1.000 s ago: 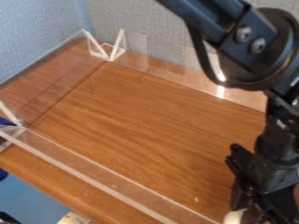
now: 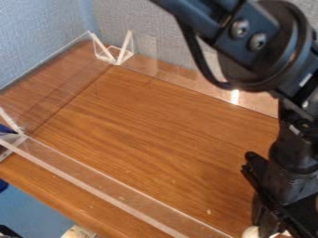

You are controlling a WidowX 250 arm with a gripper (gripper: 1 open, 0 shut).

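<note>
The black robot arm reaches down the right side of the camera view, ending in my gripper (image 2: 271, 214) low at the bottom right corner. A small pale object (image 2: 254, 232) shows at the very bottom edge beside the gripper, mostly hidden by it and the frame edge. The fingertips are too hidden to tell whether anything is between them.
A bare wooden tabletop (image 2: 149, 130) fills the middle, bordered by clear plastic strips. A white angular bracket (image 2: 112, 51) stands at the back left corner. Something blue (image 2: 6, 130) shows at the left edge. Grey walls stand behind.
</note>
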